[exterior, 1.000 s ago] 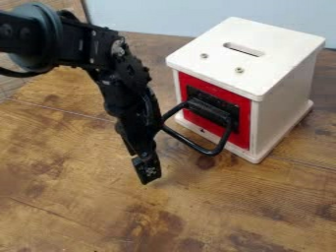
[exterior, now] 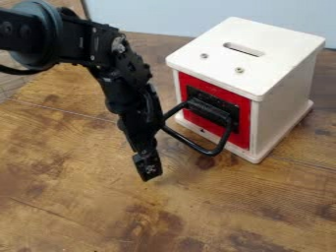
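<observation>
A white box (exterior: 284, 98) with a slot and two screws on top has a red front panel (exterior: 197, 87) carrying a black mount with a black looped handle (exterior: 207, 149) that sticks out toward the front left. My black gripper (exterior: 149, 165) hangs from the arm at the left, pointing down just left of the handle, low over the wooden table. Its fingers overlap in this view, so their spacing is hard to see; nothing visible is held.
The wooden table (exterior: 157, 217) is clear in front and to the left of the box. A pale blue-white wall (exterior: 184, 16) runs behind.
</observation>
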